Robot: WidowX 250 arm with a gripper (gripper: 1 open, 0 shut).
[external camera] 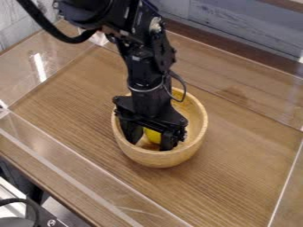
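Note:
My black gripper [151, 129] reaches down from the top into a round light-wooden bowl [159, 158] at the middle of the table. Its fingers are apart, low inside the bowl around a yellow object [151, 135], which they mostly hide. Whether they touch it I cannot tell.
The wooden table [236, 168] is clear on both sides of the bowl. A pale wall [236, 18] runs along the back right. A black cable lies at the lower left edge.

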